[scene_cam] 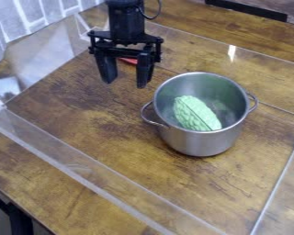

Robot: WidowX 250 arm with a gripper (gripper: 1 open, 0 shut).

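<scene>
A black gripper [125, 72] hangs over the wooden table at upper middle, its two fingers spread apart with nothing visible between them. A small red object [130, 60] lies behind it, partly hidden by the gripper. To the right stands a steel pot [200, 141] with side handles, holding a pale green, elongated, bumpy vegetable [197, 114], possibly a bitter melon.
Clear acrylic edging runs along the table's left and right sides. The wooden tabletop [100, 138] is bare at left and in front of the pot. A white, crumpled covering [21, 41] is at the back left.
</scene>
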